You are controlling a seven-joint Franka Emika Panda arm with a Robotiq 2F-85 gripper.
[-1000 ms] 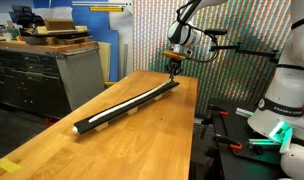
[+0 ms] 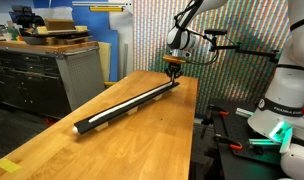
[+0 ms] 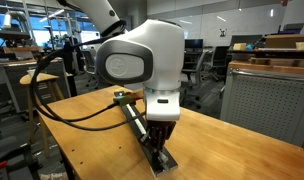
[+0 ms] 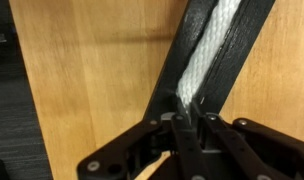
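Observation:
A long black channel [image 2: 98, 124] lies across the wooden table, with a white cord running along inside it. From above in the wrist view, the braided white cord [image 4: 207, 52] sits between the black walls [image 4: 244, 50] of the channel. At the channel's far end my gripper [image 2: 173, 78] points down, low over it. The wrist view has my gripper shut on the cord, which runs in to the fingertips; the exact grip is partly hidden by the fingers. In exterior view 2 the arm's white wrist covers part of the channel [image 3: 157, 160].
The wooden table [image 2: 142, 145] is bare on both sides of the channel. Its edge lies close to the gripper, with a dark floor [image 4: 12, 110] beyond. Another robot arm [image 2: 282, 95] stands at the right, and a grey cabinet [image 2: 32, 80] is behind.
Over the last second my gripper has come down slightly at the channel's far end. The channel looks unmoved.

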